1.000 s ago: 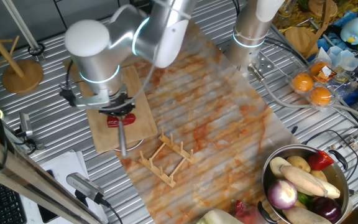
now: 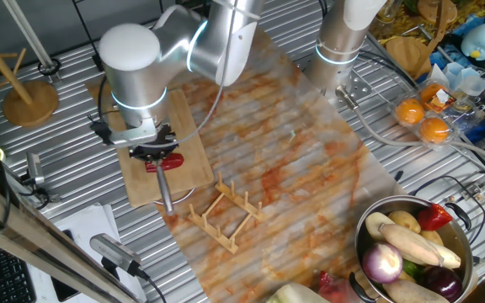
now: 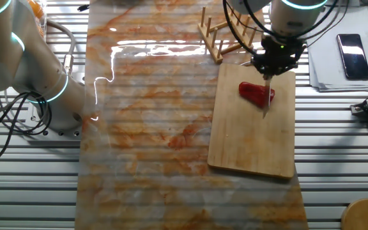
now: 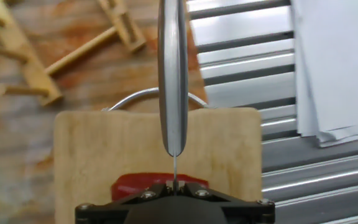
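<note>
My gripper is shut on a knife [image 4: 174, 81], gripping its thin blade close to the grey handle. In exterior view 1 the knife's handle [image 2: 166, 192] points toward the front edge of the board, and in exterior view 2 the blade [image 3: 267, 99] reaches down at the pepper's right end. A red pepper [image 3: 253, 94] lies on the wooden cutting board [image 3: 248, 144], right below the gripper. The wrist view shows the pepper [image 4: 132, 185] partly hidden behind my fingers. Whether the blade touches or cuts it, I cannot tell.
A wooden peg rack [image 2: 226, 217] stands just beyond the board's handle end. A pot [image 2: 362, 252] of vegetables sits at the front right. Papers with a phone [image 3: 353, 56] lie beside the board. The marbled sheet [image 3: 152, 140] has wide free room.
Compared with a second ago, the arm has shifted slightly right in exterior view 1; the knife is still close to where it was. The pepper stays on the board.
</note>
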